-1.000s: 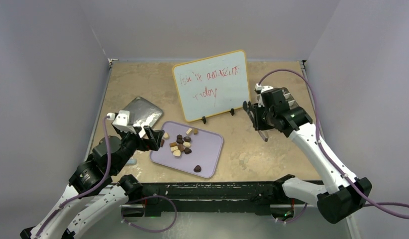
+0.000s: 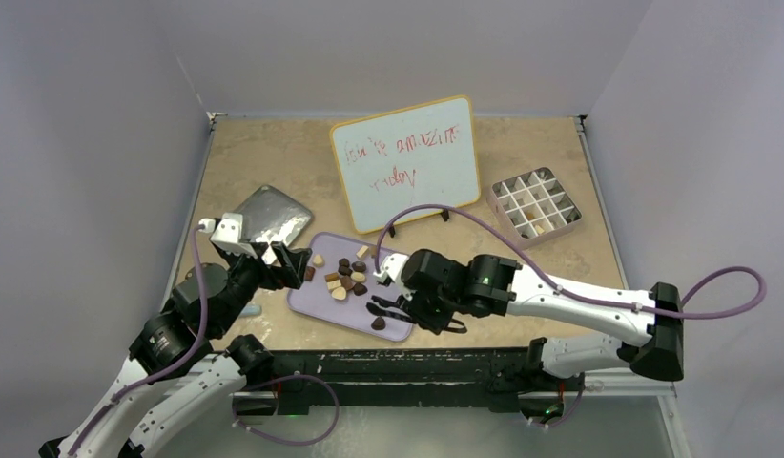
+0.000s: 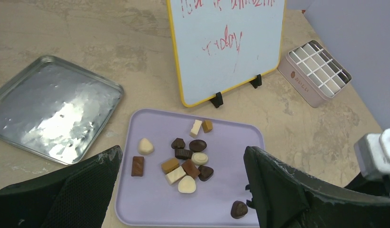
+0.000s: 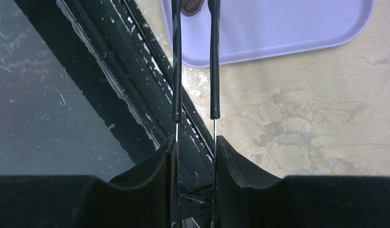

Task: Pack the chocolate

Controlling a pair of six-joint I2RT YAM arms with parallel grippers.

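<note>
A purple tray (image 2: 312,301) holds several white, caramel and dark chocolates, clustered near its middle, with a lone dark piece (image 3: 239,209) at the lower right. A compartment box (image 2: 531,202) stands at the back right. My right gripper (image 2: 377,305) hangs over the tray's lower-right part; in the right wrist view the long arms of the tongs it holds are parted, with a dark chocolate (image 4: 192,6) seen beyond the gap near their tips. My left gripper is open at the tray's left, nothing between its fingers.
A metal tray (image 3: 51,104) lies at the back left. A whiteboard (image 2: 407,167) with red writing stands behind the purple tray. The tabletop's front edge runs just beyond the tray.
My right arm has swung from beside the box leftward and toward the front, to over the purple tray. The left arm is practically unmoved.
</note>
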